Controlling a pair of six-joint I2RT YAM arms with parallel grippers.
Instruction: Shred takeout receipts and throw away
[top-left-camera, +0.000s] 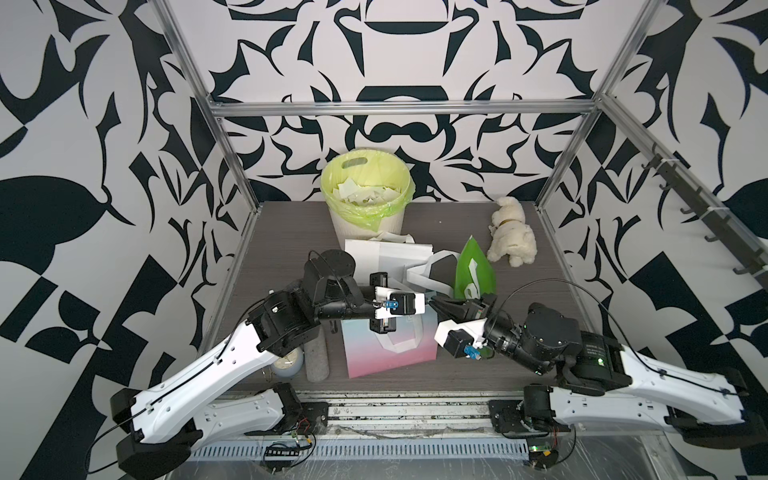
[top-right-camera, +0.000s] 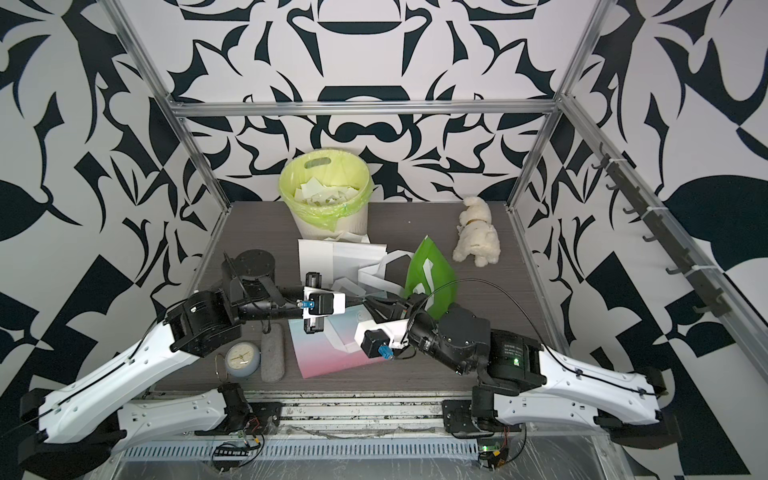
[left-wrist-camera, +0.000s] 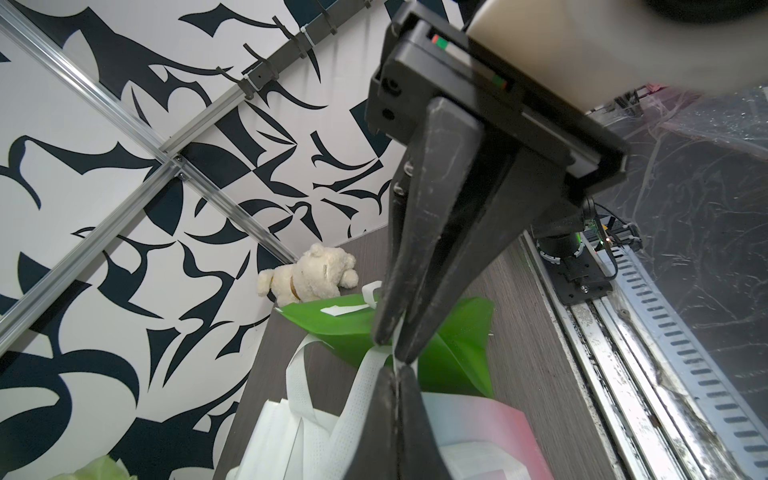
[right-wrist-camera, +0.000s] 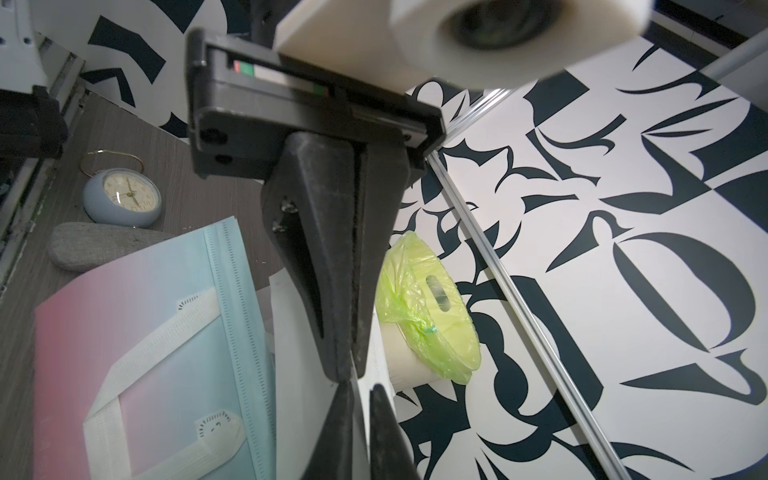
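Observation:
Both grippers meet tip to tip above the bags. My left gripper is shut, its fingertips pressed close together. My right gripper has its fingers parted by a narrow gap, just below the left gripper's tips in the right wrist view. A thin pale sliver shows near the tips, but against the white bag I cannot tell whether it is paper held by the left fingers. Torn white paper pieces (top-left-camera: 364, 193) lie inside the bin (top-left-camera: 342, 229), which has a yellow-green liner and stands at the back. No whole receipt is clearly visible.
Beneath the grippers lie a pink-and-blue bag (top-left-camera: 384, 360) and a white bag (top-left-camera: 376, 254). A green bag (top-left-camera: 473, 272) stands to their right. A plush dog (top-left-camera: 512, 233) sits at back right; a clock (top-right-camera: 242, 359) and grey case (top-right-camera: 273, 356) lie front left.

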